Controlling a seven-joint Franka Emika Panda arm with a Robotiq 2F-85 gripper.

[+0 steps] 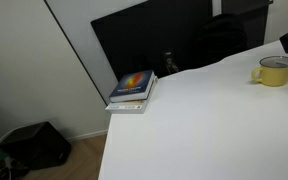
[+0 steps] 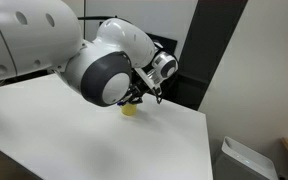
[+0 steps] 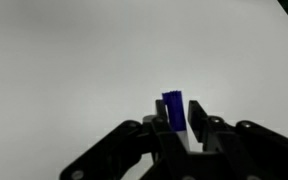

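In the wrist view my gripper is shut on a slim marker-like object, blue at its end and white further down. Plain white surface lies beyond it in that view. A yellow mug stands upright on the white table at the right of exterior view 1. Part of my gripper shows beside the mug there, cut off by the frame edge. In exterior view 2 the arm hides much of the gripper and partly covers the yellow mug. Whether the held object touches the mug cannot be made out.
A stack of books sits at the table's far left corner in exterior view 1. Much of the white table is bare. A grey bin stands off the table in exterior view 2.
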